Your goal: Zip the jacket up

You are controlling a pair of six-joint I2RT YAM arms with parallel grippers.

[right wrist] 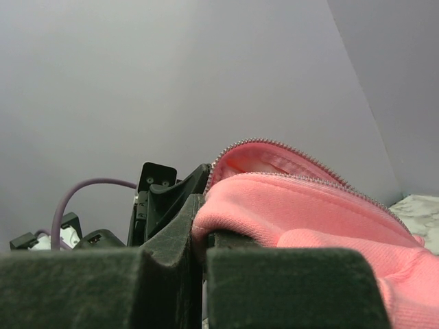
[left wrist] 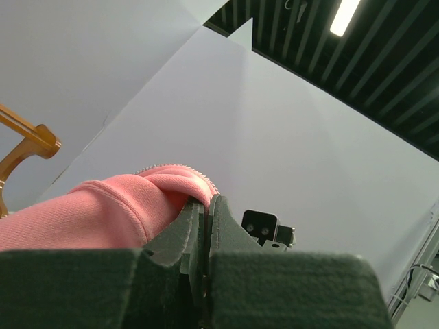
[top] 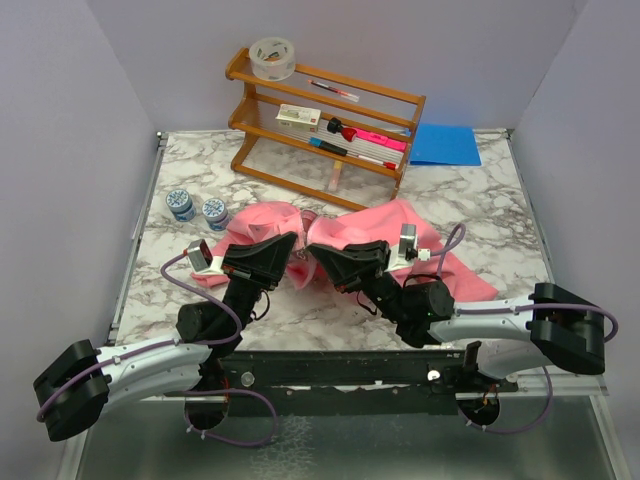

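The pink jacket (top: 375,222) lies spread on the table, its two front edges raised toward the middle. My left gripper (top: 294,240) is shut on one edge of it; in the left wrist view the cloth (left wrist: 123,209) runs into the fingertips, with zipper teeth along its top. Close beside it, my right gripper (top: 313,251) is shut, and pink cloth (right wrist: 288,212) folds over its fingertips into the thin gap. Two curved rows of metal zipper teeth (right wrist: 322,181) stand apart in the right wrist view. The slider cannot be made out; the grippers hide the zipper's lower end.
A wooden rack (top: 300,185) with tape, a box and pens stands behind the jacket. Two small jars (top: 180,205) sit at the left, and a blue sheet (top: 445,145) lies at the back right. Bare marble tabletop (top: 480,215) shows on the right.
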